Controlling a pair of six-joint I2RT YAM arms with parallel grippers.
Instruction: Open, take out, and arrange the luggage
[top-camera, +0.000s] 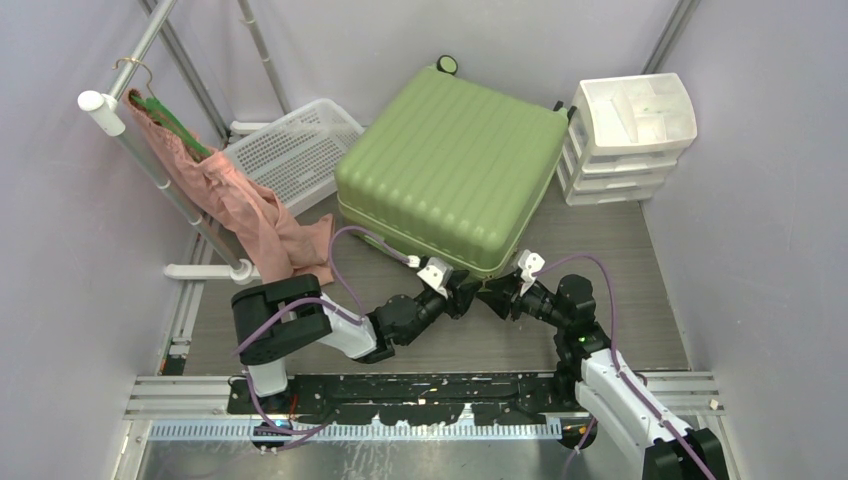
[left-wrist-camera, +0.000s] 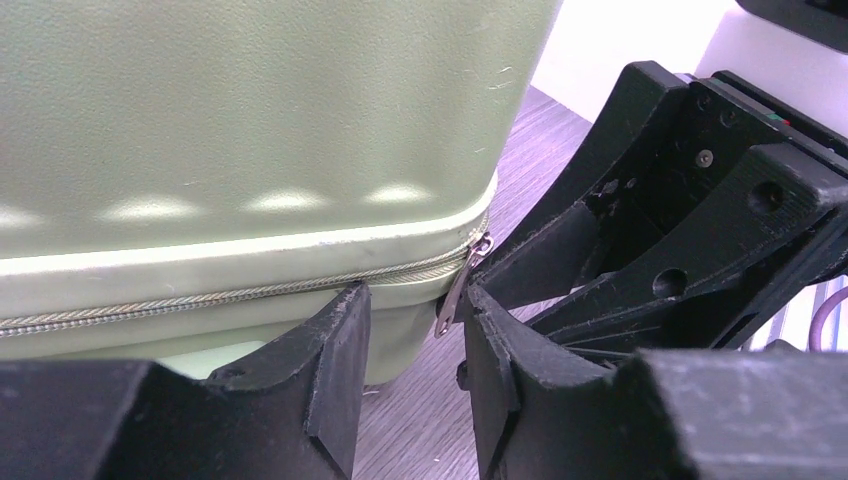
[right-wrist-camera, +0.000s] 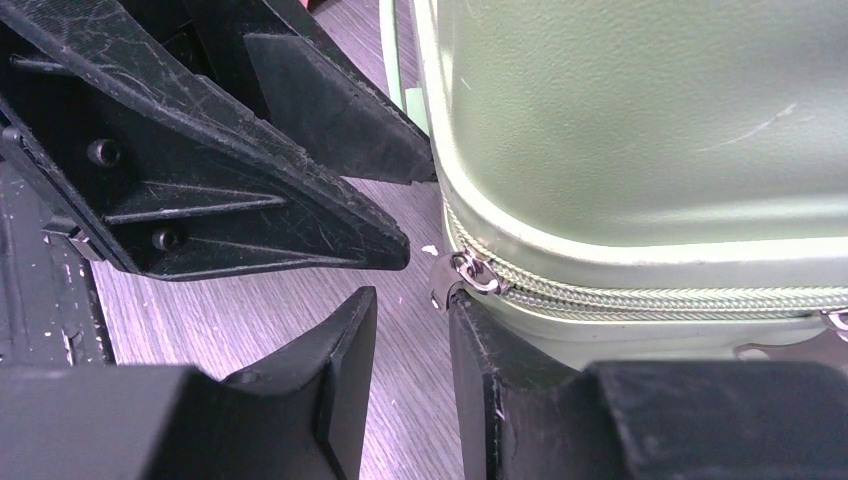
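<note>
The green suitcase (top-camera: 450, 170) lies closed on the grey floor. At its near right corner both grippers meet. In the left wrist view, a zipper pull (left-wrist-camera: 455, 290) hangs at the corner of the zipper (left-wrist-camera: 250, 294); my left gripper is part open, its right finger beside the pull. In the right wrist view, my right gripper is open, with the metal pull (right-wrist-camera: 470, 273) just behind its right fingertip. Another pull (right-wrist-camera: 835, 325) sits farther along the zipper at the right.
A white basket (top-camera: 290, 150) stands back left, beside pink trousers (top-camera: 240, 210) hanging on a rack (top-camera: 160, 170). Clear plastic drawers (top-camera: 630, 130) stand back right. Bare floor shows right of the suitcase and in front of it.
</note>
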